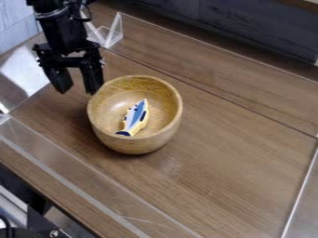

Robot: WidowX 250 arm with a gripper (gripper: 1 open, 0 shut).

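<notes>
A round wooden bowl (162, 130) sits on the table, left of the middle of the camera view. Inside it lies a small toy fish (136, 118) with blue, white and yellow markings, tilted along the bowl's floor. My black gripper (77, 80) is open just off the bowl's upper left, its fingers pointing down with nothing seen between them.
The wooden table (230, 149) is bare to the right of and below the bowl. Clear plastic pieces edge the table at the left, and another clear piece (107, 32) stands at the back left behind the gripper. A dark edge runs along the top right.
</notes>
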